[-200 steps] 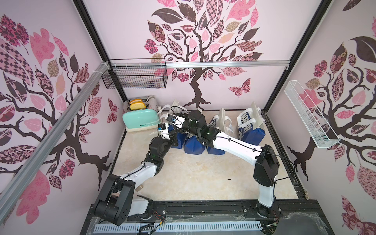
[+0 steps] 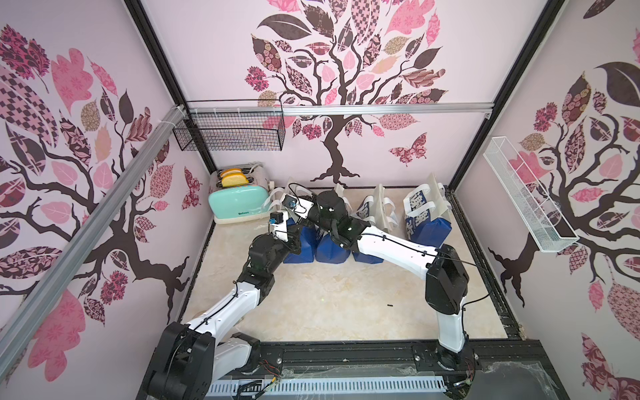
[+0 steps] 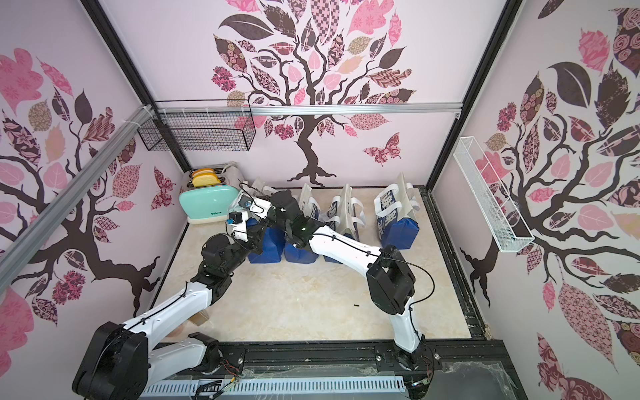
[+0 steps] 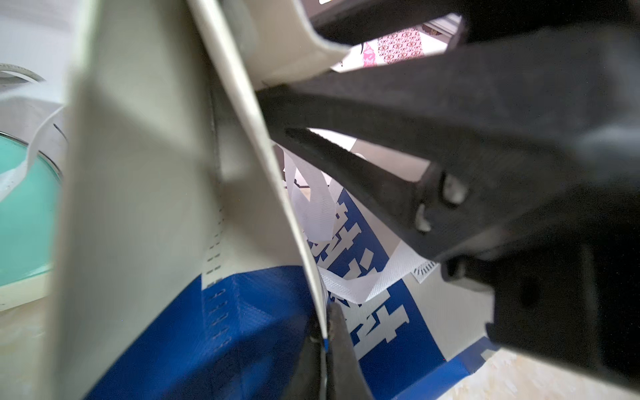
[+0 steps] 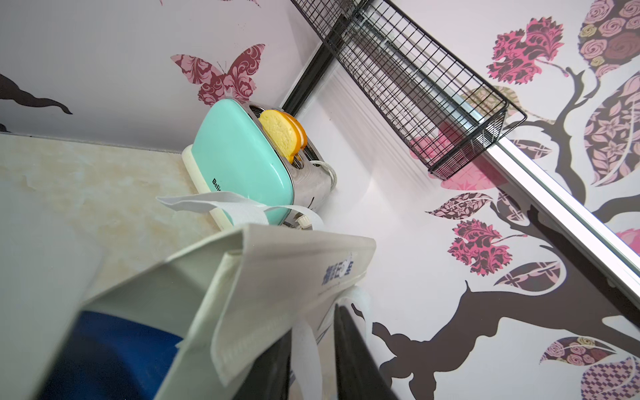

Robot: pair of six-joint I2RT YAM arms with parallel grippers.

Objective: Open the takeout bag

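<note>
Several blue-and-white takeout bags stand along the back; the leftmost bag (image 2: 298, 248) is among both arms. My left gripper is shut on the thin cream edge of that bag's wall, seen close up in the left wrist view. My right gripper is part open at the bag's folded cream top flap (image 5: 293, 280), with a white strap (image 5: 303, 360) behind or between its fingers; I cannot tell if it grips it. In both top views the arms hide the bag's top.
A mint toaster (image 2: 236, 200) with bread stands left of the bags. A black wire basket (image 2: 228, 130) hangs above it, and a white basket (image 2: 530, 193) is on the right wall. The front of the table (image 2: 346, 306) is mostly clear.
My left arm has moved toward the front, and the leftmost bag's blue bottom has come forward with it. My right wrist has shifted only slightly.
</note>
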